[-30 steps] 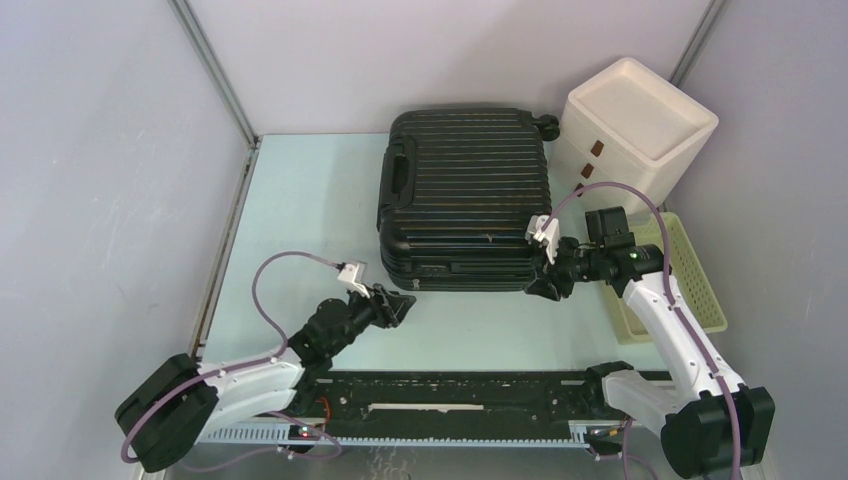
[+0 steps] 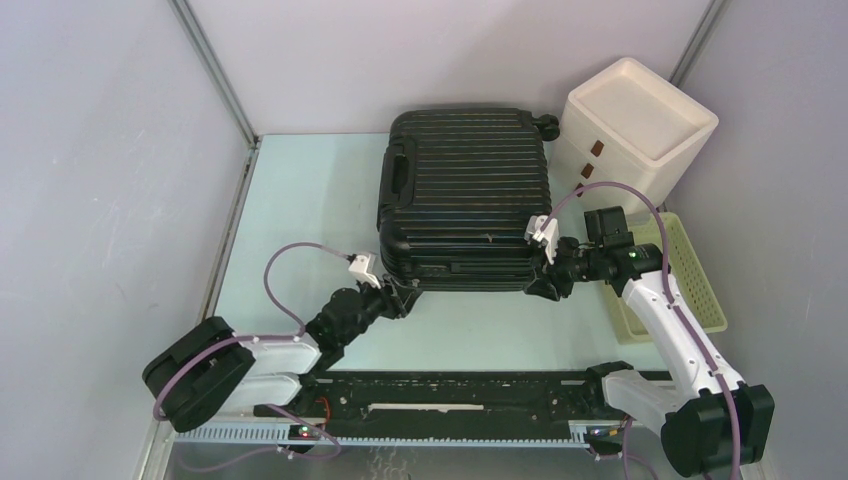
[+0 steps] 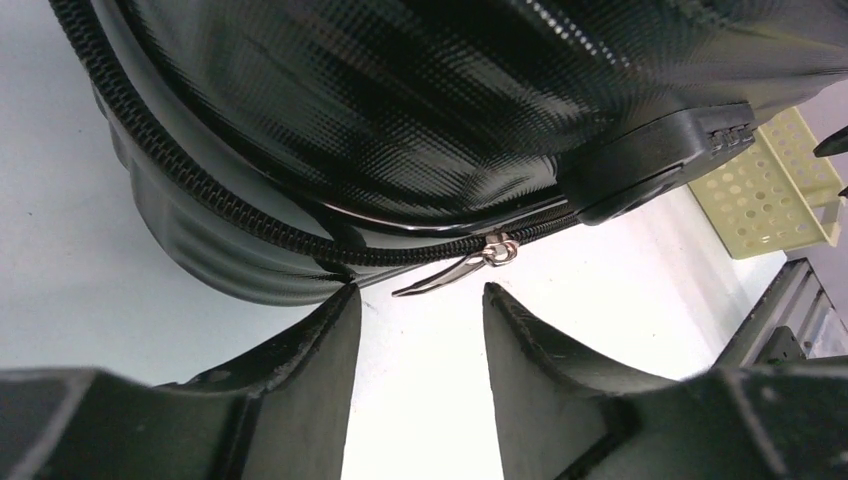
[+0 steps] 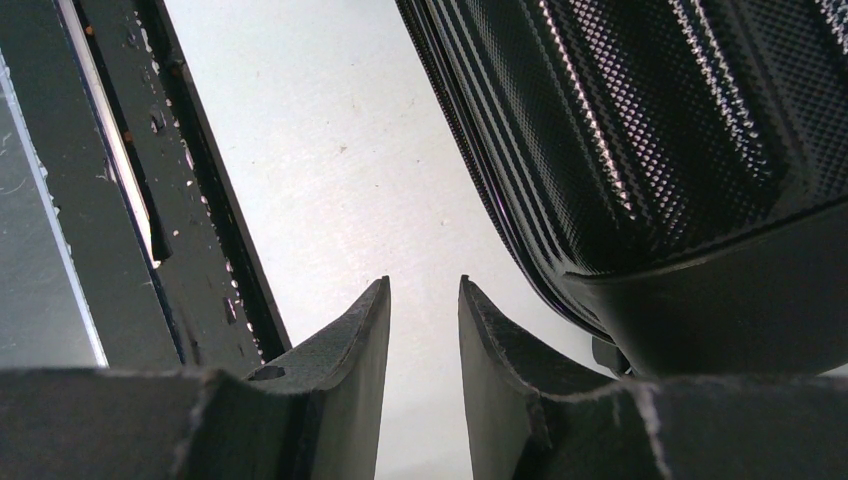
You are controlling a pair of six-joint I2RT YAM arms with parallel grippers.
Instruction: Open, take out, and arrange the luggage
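A closed black ribbed suitcase (image 2: 468, 180) lies flat on the white table, its zipped side toward the front. In the left wrist view a metal zipper pull (image 3: 445, 275) hangs from the zip, and a black lock block (image 3: 655, 160) sits to its right. My left gripper is open with the pull between its fingertips in that view; I cannot tell whether either finger touches it. At the suitcase's front right corner, my right gripper stands part open, only bare table showing between its fingers, the suitcase (image 4: 600, 150) beside it.
A white drawer unit (image 2: 632, 125) stands at the back right, behind a pale green basket (image 2: 640, 325) partly covered by my right arm. Table to the left of the suitcase and in front of it is clear. A dark rail (image 2: 450, 390) runs along the front edge.
My left gripper has moved toward the back and slightly right, up to the suitcase's front left corner. The right arm and the suitcase look unmoved.
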